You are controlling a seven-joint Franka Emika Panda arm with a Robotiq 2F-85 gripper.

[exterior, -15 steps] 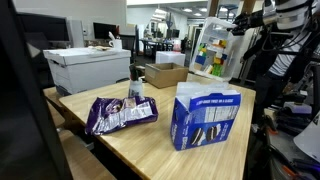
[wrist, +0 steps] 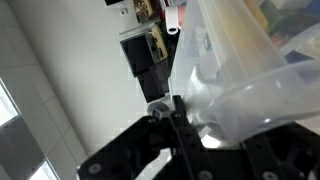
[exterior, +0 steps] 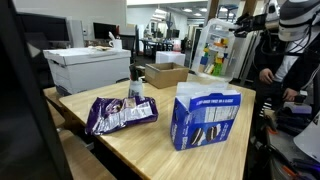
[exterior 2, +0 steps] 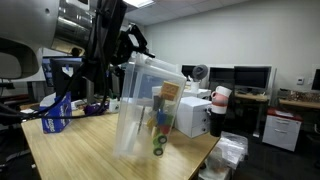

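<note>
A clear plastic container (exterior 2: 140,112) with coloured items inside hangs from my gripper (exterior 2: 128,50), tilted above the table's end. In exterior view 1 the same container (exterior: 212,48) is up at the right, beyond the blue box, with the arm reaching in from the right edge. Its translucent wall (wrist: 235,85) fills much of the wrist view, close against the gripper. The fingers are shut on its upper edge, though the fingertips are partly hidden by the plastic.
On the table (exterior: 150,145) lie a purple snack bag (exterior: 122,114) and a blue cookie box (exterior: 205,120). A bottle (exterior: 136,85), an open cardboard box (exterior: 166,75) and a white box (exterior: 92,70) stand farther back. Bare wood shows at the front.
The container has turned slightly and looks narrower in exterior view 1, still held at the upper right. The arm has shifted a little with it. Things on the table have not moved.
</note>
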